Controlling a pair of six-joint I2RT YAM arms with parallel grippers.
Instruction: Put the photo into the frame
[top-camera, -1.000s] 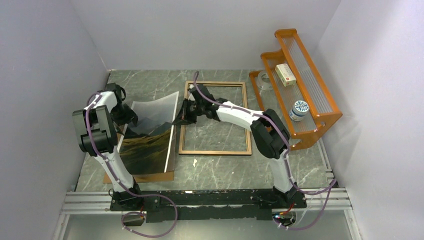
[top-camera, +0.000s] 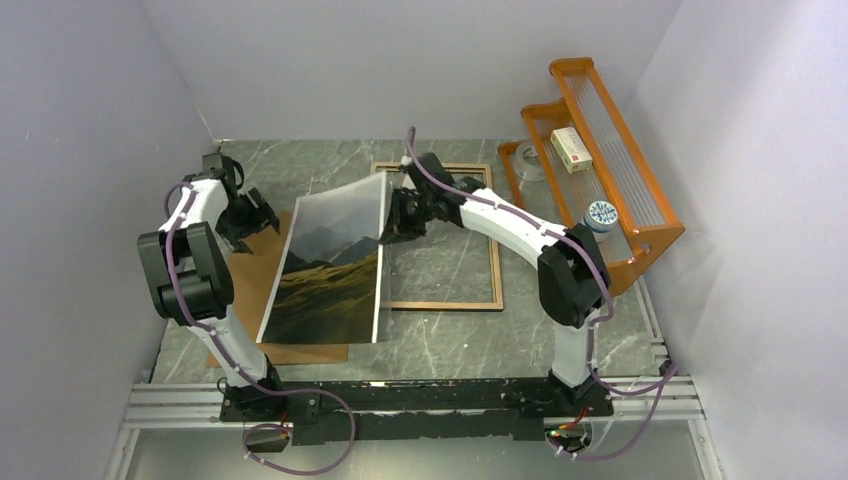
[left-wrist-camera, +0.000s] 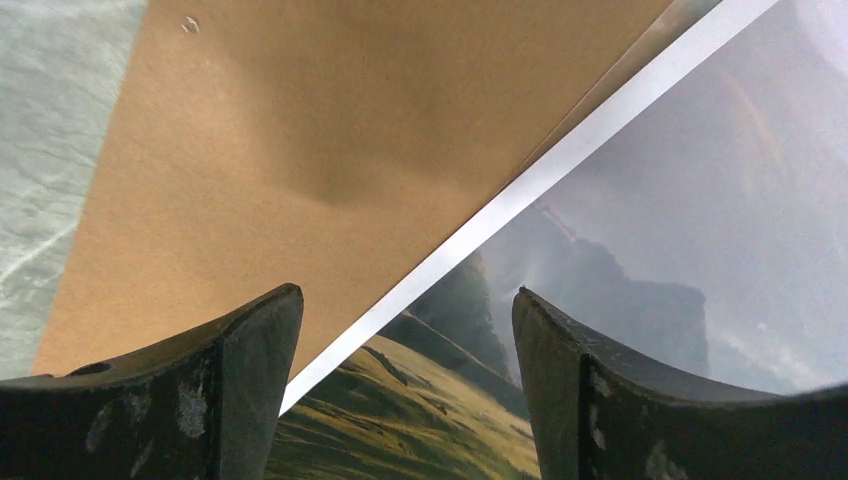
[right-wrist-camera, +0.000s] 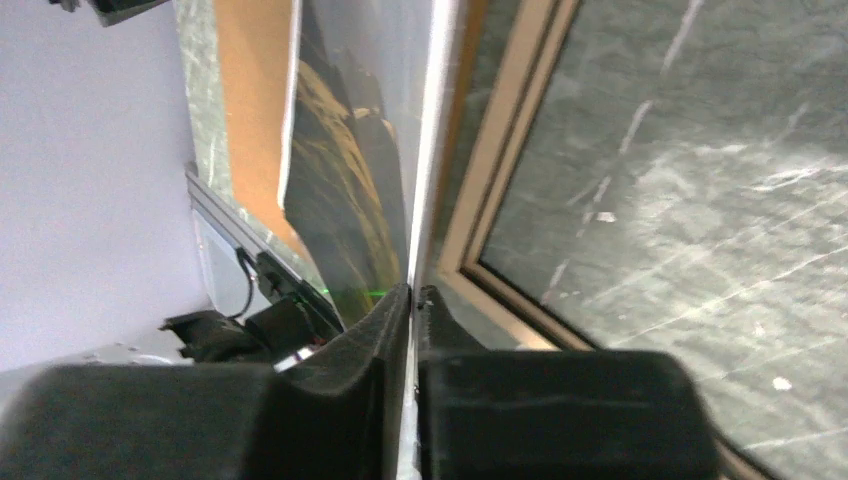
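The photo (top-camera: 335, 260), a mountain landscape with white side margins, is lifted along its right side. My right gripper is shut on that right edge, its fingers close together with the white margin running between them. A clear sheet seems to trail along the same edge. To the right, the empty wooden frame (top-camera: 498, 270) lies flat, its left part covered by the raised photo. Open and empty, my left gripper hovers over the photo's left margin and the brown backing board (left-wrist-camera: 300, 120).
The brown board sticks out left of and below the photo. At the right stands an orange wooden shelf (top-camera: 640, 240) holding a small box (top-camera: 571, 150) and a blue-white jar (top-camera: 600, 217). A tape roll (top-camera: 528, 162) lies near its foot.
My right gripper has carried the photo rightward, its lifted edge now over the frame's left side. The left gripper has come away from the photo's left edge, uncovering more brown board.
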